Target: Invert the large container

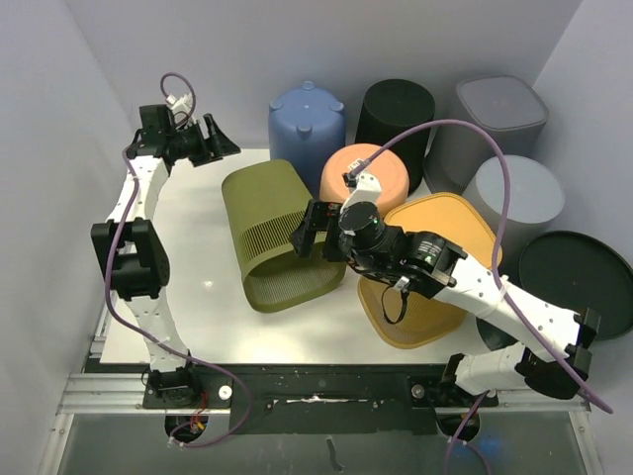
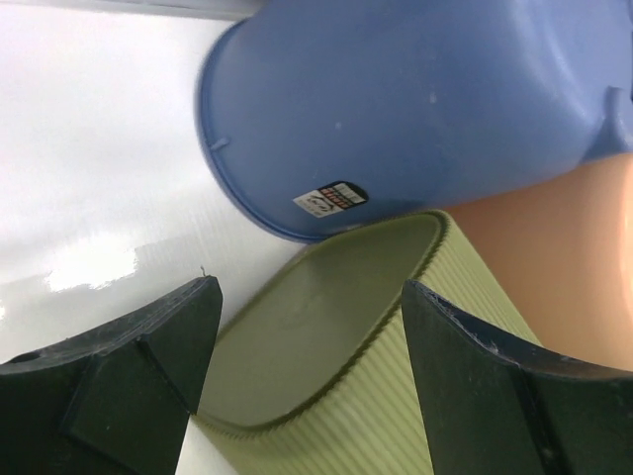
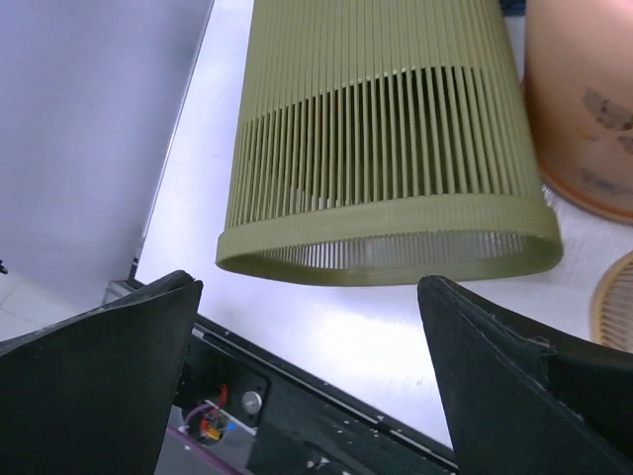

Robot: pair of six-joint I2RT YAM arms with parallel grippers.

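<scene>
The large olive-green container (image 1: 262,203) lies on its side on the white surface, its slatted rim end (image 3: 386,213) toward the front and its base (image 2: 307,317) toward the back. My left gripper (image 1: 213,141) hangs above the back left of it; in the left wrist view its fingers stand apart with nothing between them. My right gripper (image 1: 316,223) is open over the container's front right, facing the slatted opening in the right wrist view.
A blue container (image 1: 307,129) stands behind the green one. A salmon container (image 1: 376,168), a yellow one (image 1: 445,218) and several grey and black ones crowd the right side. Bare surface (image 1: 188,297) lies at the left.
</scene>
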